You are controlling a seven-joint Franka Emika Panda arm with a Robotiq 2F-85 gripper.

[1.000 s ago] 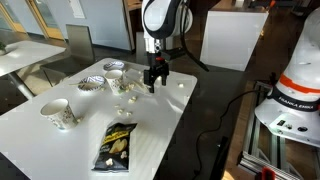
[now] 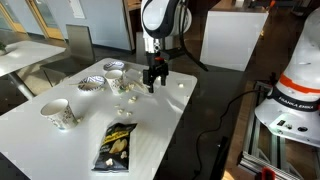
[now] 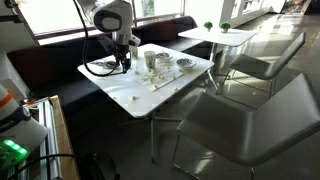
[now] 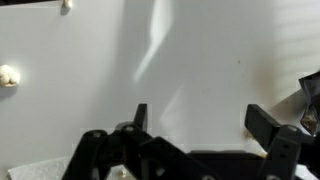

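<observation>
My gripper [image 2: 156,83] points down over the far part of the white table [image 2: 60,155] in exterior view 1. In exterior view 2 the gripper [image 3: 123,68] hangs near the table's left end. Its two black fingers stand wide apart in the wrist view, and between the gripper's [image 4: 199,118] tips only bare table shows. A pale lump [image 4: 8,75] lies at the wrist view's left edge, and a smaller bit [image 4: 67,4] at the top. Part of a dark, shiny object [image 4: 311,102] shows at the right edge.
A black snack bag [image 2: 115,147] lies near the front edge. A patterned mug [image 2: 59,113] stands at the left, with a cup [image 2: 114,79] and a patterned bowl [image 2: 91,83] farther back. Several pale bits are scattered mid-table. The table's near left is clear.
</observation>
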